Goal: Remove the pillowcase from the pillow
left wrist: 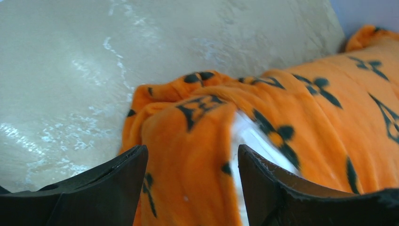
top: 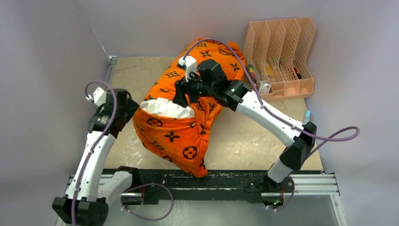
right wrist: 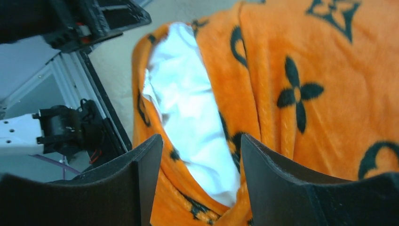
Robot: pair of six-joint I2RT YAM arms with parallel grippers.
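Note:
An orange patterned pillowcase (top: 171,141) lies diagonally across the table, gaping mid-way to bare the white pillow (top: 167,108), also visible in both wrist views. My left gripper stands open above the pillowcase's left edge, beside the exposed white patch, with nothing clearly between its fingers. My right gripper is part open over the upper edge of the gap, just above the white pillow and orange folds; whether any fabric is between its fingers is unclear.
A pink divided organiser (top: 282,89) with small items stands at the back right, beside the pillowcase. Bare beige tabletop (top: 249,141) lies on the right and at the far left. Walls border the back and sides.

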